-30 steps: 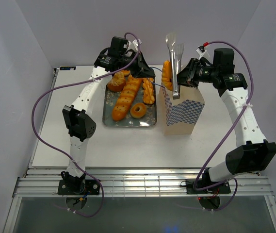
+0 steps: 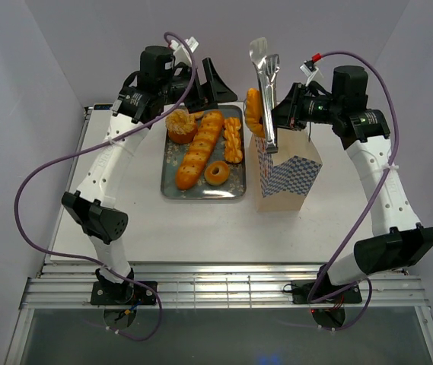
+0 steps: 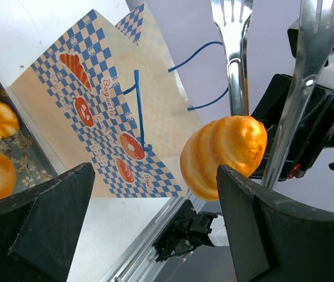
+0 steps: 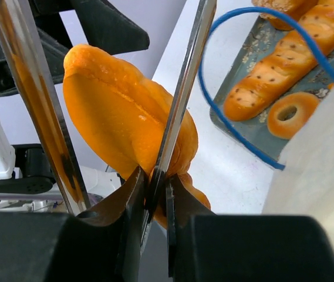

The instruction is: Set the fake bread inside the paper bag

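Observation:
My right gripper is shut on metal tongs, one arm of which passes between its fingertips in the right wrist view. An orange twisted bread sits at the tongs, between their two arms. It hangs near the left rim of the upright paper bag, outside the bag as far as I can see. Blue-and-white checks and blue handles mark the bag in the left wrist view; its mouth is open. My left gripper stands open above the tray's back edge, with nothing between its fingers.
On the dark tray, left of the bag, lie a long loaf, a ring bread, a braided bread and a round bread. The white table in front is clear.
My left gripper opened and moved left, away from the bag's handle side. My right gripper with the tongs and bread has shifted slightly left and back.

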